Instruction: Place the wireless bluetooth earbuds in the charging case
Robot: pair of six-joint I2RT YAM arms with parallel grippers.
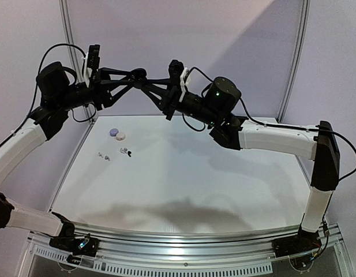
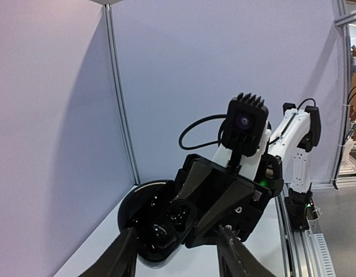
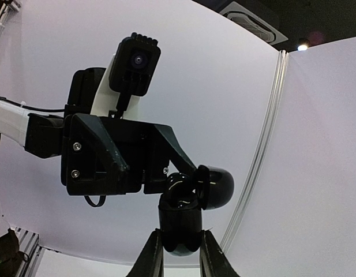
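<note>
A glossy black charging case is held up in the air, its bottom end between the fingers of my right gripper. Its rounded lid stands open. In the left wrist view the open inside of the case faces me. A shiny black rounded piece, likely an earbud, shows at its upper right, and another glossy shape sits lower; how deep either sits cannot be told. My left gripper has its fingers parted in front of the case, with nothing clearly gripped between them.
On the white table below lie a purple round item, a pale pink one and several small earbud-like pieces. Most of the table is clear. Both arms meet high above its far side.
</note>
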